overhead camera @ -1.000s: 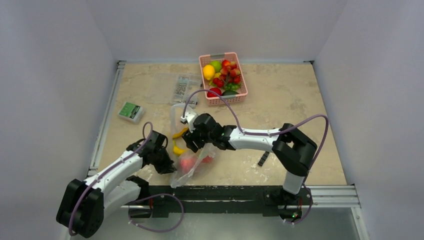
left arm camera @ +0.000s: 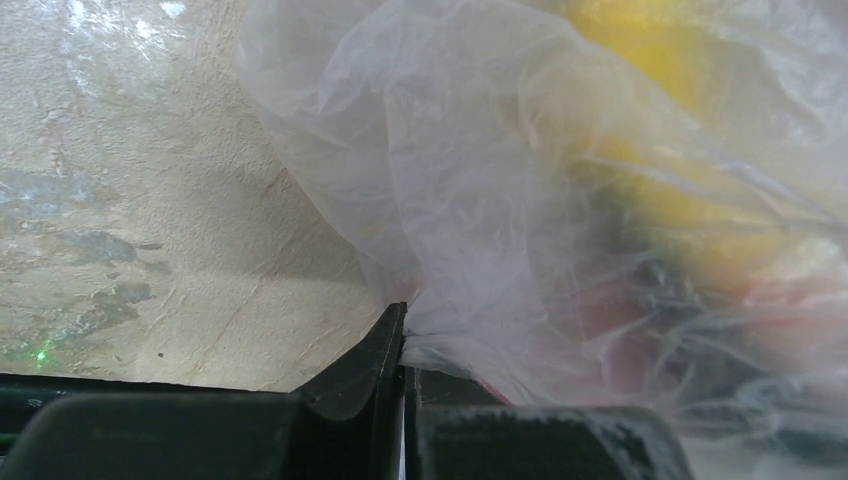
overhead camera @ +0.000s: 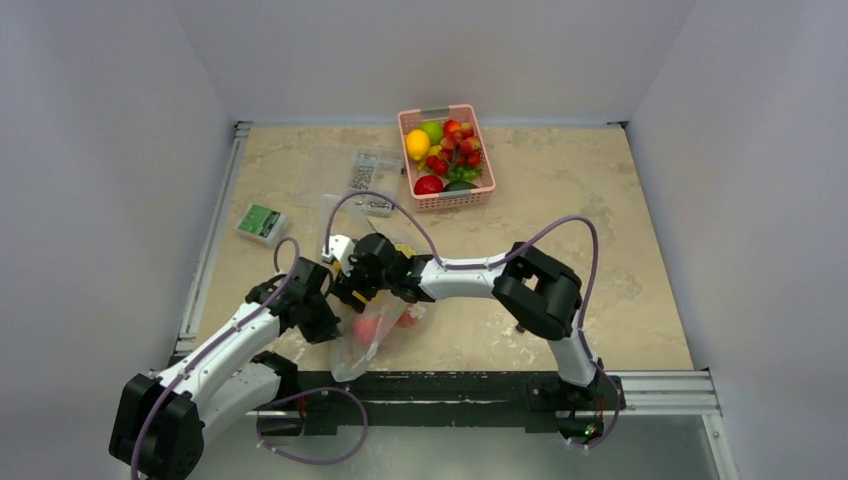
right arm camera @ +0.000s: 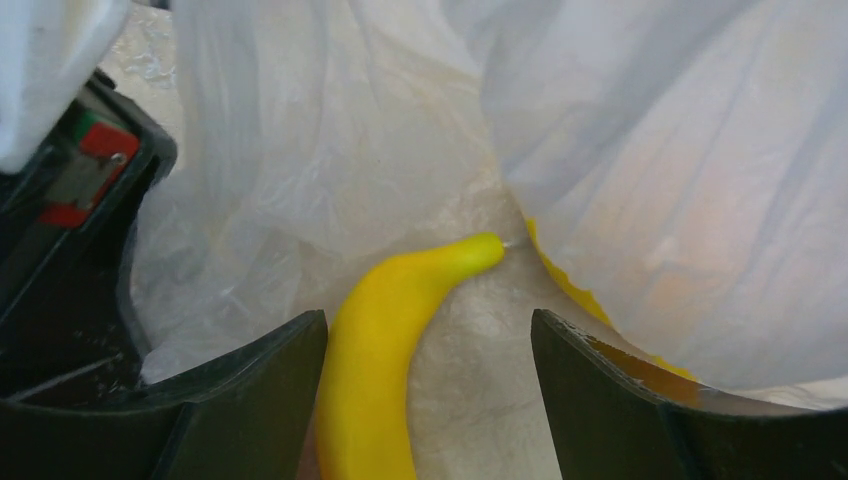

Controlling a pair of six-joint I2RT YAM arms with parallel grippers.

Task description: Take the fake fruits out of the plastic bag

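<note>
A thin clear plastic bag [overhead camera: 352,356] lies at the table's front left with fruit inside. My left gripper is shut on a gathered edge of it. Inside the bag, in the right wrist view, a yellow banana [right arm camera: 372,345] lies close to the left finger of my right gripper, which stands open. The banana's lower end runs out of that view. A second yellow edge [right arm camera: 570,285] shows beneath a fold of plastic on the right. Reddish round fruits [overhead camera: 366,327] show through the bag toward the table's front.
A pink basket [overhead camera: 455,199] full of assorted fruit stands at the back. Left of it lies a clear box of small parts [overhead camera: 362,172]. A green-labelled box [overhead camera: 262,222] sits at the left. The table's right side is mostly clear.
The left gripper shifted slightly and still pinches the bag.
</note>
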